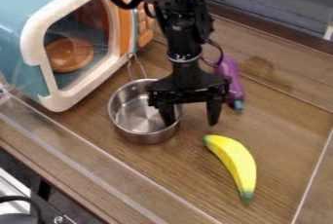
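My black gripper (pixel 190 110) hangs open over the right side of a steel pot (pixel 135 117), one finger over the pot and the other outside it to the right. The pot stands on the wooden counter with its thin handle pointing up toward the back. A yellow toy banana (pixel 235 163) with green tips lies to the front right. A purple eggplant (pixel 229 75) lies behind the gripper, at the right.
A blue and white toy microwave (pixel 53 79) with a brown disc inside occupies the back left. A wall edges the back. The counter (pixel 286 121) is clear at the far right edge.
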